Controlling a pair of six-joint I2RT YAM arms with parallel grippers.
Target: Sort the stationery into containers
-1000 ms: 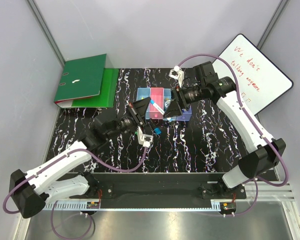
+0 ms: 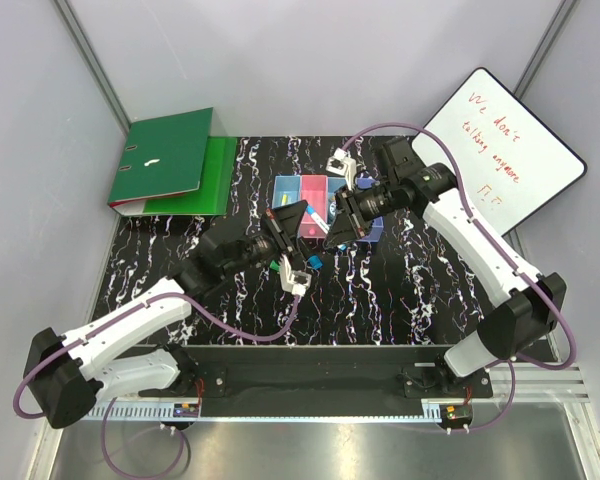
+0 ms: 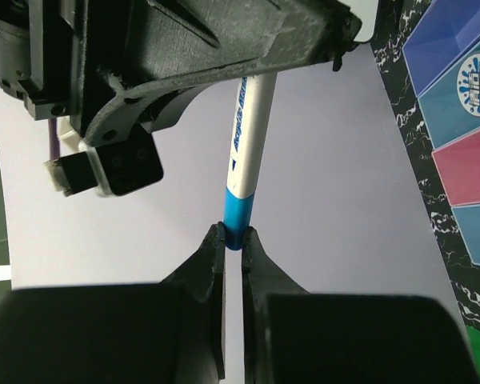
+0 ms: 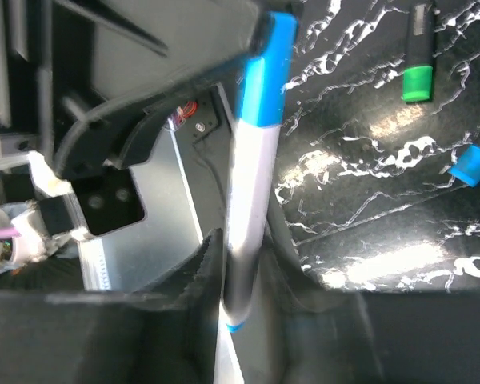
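Note:
A white pen with blue ends (image 3: 250, 140) is held in the air between both grippers, in front of the compartment containers (image 2: 313, 190). My left gripper is shut on one blue end. My right gripper is around the pen's other end, its fingers blurred in the right wrist view. Below lie a dark marker with a green cap (image 4: 417, 72) and one with a blue cap (image 4: 474, 164) on the black marble tabletop.
Green binders (image 2: 160, 155) lie at the back left. A whiteboard with red writing (image 2: 500, 150) stands at the right. The table's front middle is clear.
My right gripper has moved slightly down and left around the pen. My left gripper has shifted only slightly.

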